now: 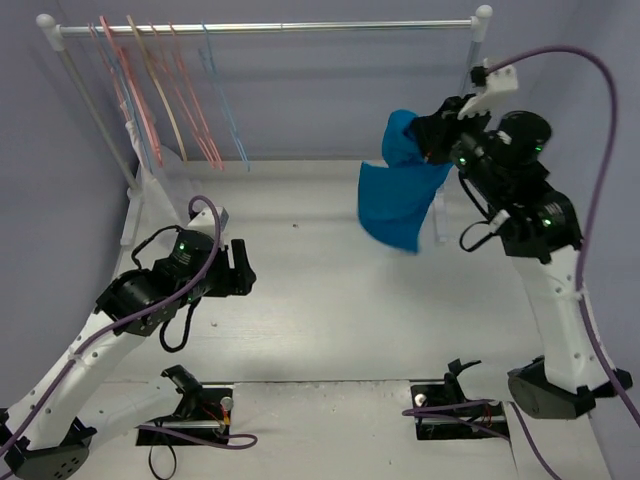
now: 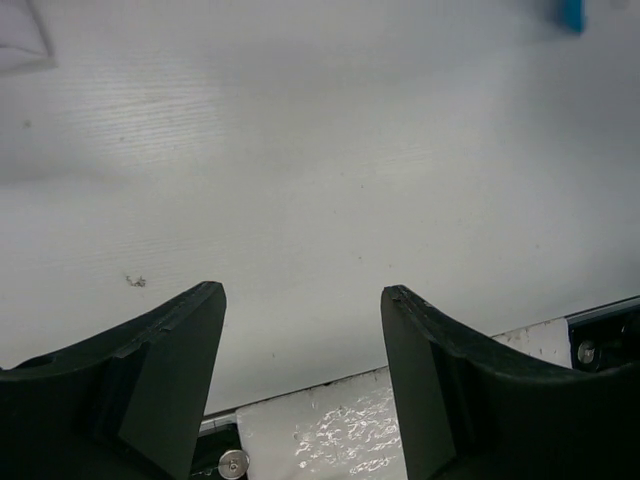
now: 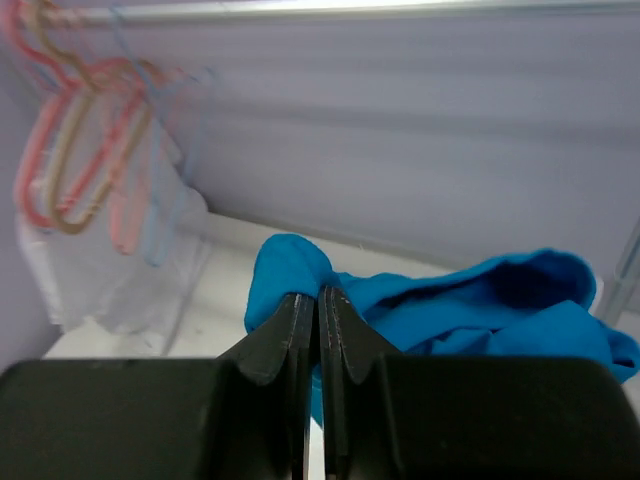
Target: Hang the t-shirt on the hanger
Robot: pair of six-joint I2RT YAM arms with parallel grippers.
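The blue t-shirt hangs in the air on the right side of the top view, below the rail's right end. My right gripper is shut on a bunched part of the blue cloth, whose folds spread to the right in the right wrist view. Low over the left part of the table, my left gripper stands open with nothing between its fingers. Several hangers, pink, blue and tan, hang at the left end of the rail. None of them carries the blue shirt.
A metal rail spans the back on white posts. White cloth hangs at the left post. The table's middle is bare. Purple cables run along both arms.
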